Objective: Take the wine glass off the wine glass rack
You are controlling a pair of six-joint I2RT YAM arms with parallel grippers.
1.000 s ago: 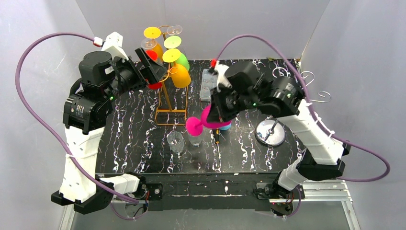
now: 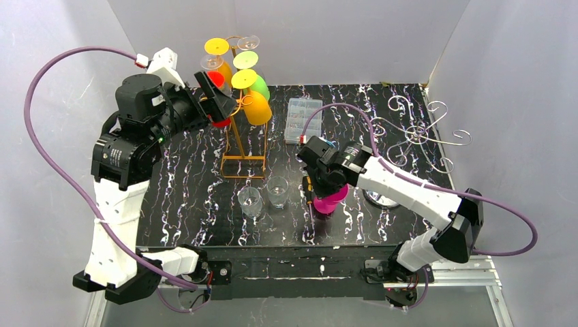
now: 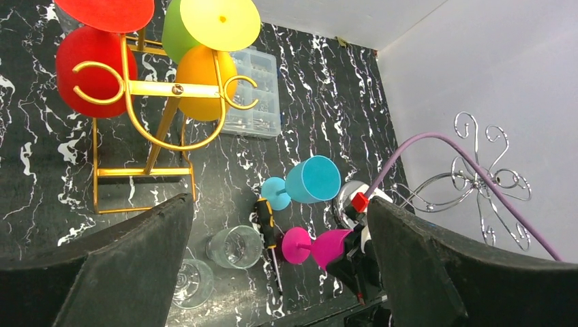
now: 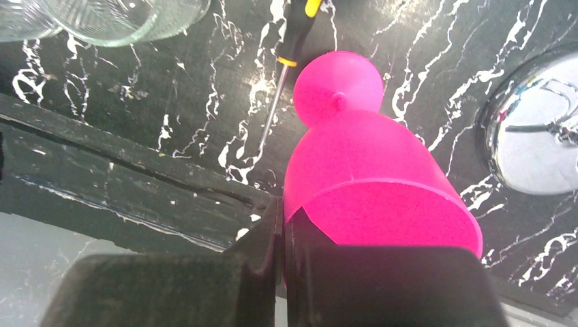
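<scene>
A pink wine glass [image 4: 354, 150] has its rim pinched by my right gripper, which is shut on it. Its foot points down toward the marble top near the front edge; whether it touches cannot be told. In the top view the right arm partly covers this glass [image 2: 330, 201]. My left gripper is open and empty, at the upper left beside the gold rack [image 2: 243, 158]. Upside down on that rack hang several coloured glasses, among them an orange one [image 2: 257, 107], a green one [image 2: 260, 86] and a red one [image 3: 95, 71].
Close by the pink glass lie a screwdriver [image 3: 266, 221] and a blue wine glass [image 3: 313, 180]. Two clear tumblers [image 2: 250, 201] stand to its left. A silver scroll rack [image 2: 414, 135] leans at the right, and a clear parts box [image 2: 300, 121] sits at the back.
My right gripper has carried the pink glass down and forward toward the table's front, its foot swinging from pointing left to pointing down. The left arm has barely moved.
</scene>
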